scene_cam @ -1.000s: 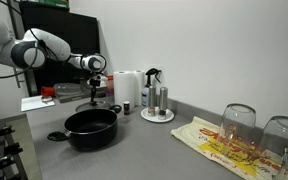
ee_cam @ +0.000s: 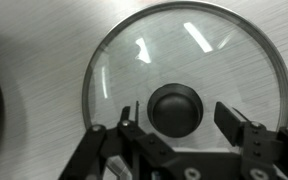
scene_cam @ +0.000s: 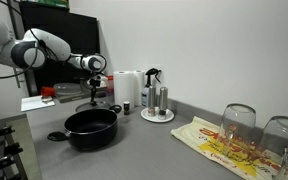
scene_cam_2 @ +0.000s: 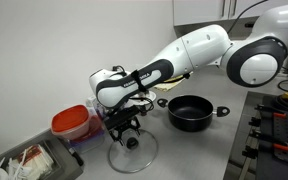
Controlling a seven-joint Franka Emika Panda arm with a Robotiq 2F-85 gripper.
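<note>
A round glass lid with a metal rim [ee_cam: 88,85] and a black knob [ee_cam: 175,110] lies flat on the table. In the wrist view, the two fingers of my gripper stand apart on either side of the knob, with a gap to it on each side. Exterior view 2 has the gripper [scene_cam_2: 124,132] pointing down over the lid [scene_cam_2: 144,163]. The black pot [scene_cam: 90,128] sits uncovered nearby, its inside dark; part of it edges into the wrist view at the left.
Behind the pot, a white plate [scene_cam: 148,117] carries bottles and grinders. Two upturned glasses [scene_cam: 237,122] rest near a patterned cloth [scene_cam: 212,143] at the right. A red bowl [scene_cam_2: 70,122] and a dish rack [scene_cam_2: 22,168] stand beyond the lid. Clear tabletop lies right of the pot.
</note>
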